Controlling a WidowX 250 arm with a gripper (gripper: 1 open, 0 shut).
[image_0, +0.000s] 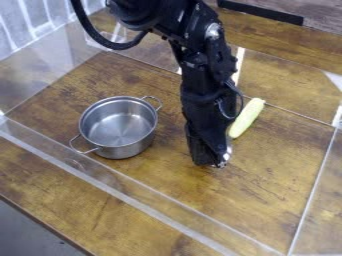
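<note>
My black gripper (211, 156) is low over the wooden table, right of a steel pot (118, 127) with two wire handles. Its fingertips are dark and partly hidden, with nothing visible held between them; it looks shut. Behind it on the right lies a pale yellow corn cob (246, 117), partly beside the arm.
Clear plastic edges run along the left, right and back of the wooden table (160, 210). The front of the table and the area right of the gripper are bare.
</note>
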